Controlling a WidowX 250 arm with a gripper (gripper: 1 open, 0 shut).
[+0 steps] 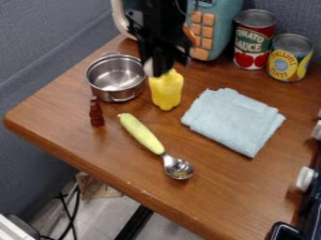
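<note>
My gripper [160, 58], dark and partly blurred, hangs at the top centre, just over the yellow pepper [167, 94], with something whitish at its tips. Whether it is open or shut is unclear. A steel pot [115, 82] stands left of the pepper. A small brown bottle [97, 114] stands in front of the pot. A metal spoon with a yellow corn-like handle lies at the centre front. A folded light blue cloth [238, 120] lies at the right.
A tomato can [253, 42] and a yellow can [290, 58] stand at the back right, beside a toy microwave [209, 28]. The front right of the wooden table [232, 192] is clear.
</note>
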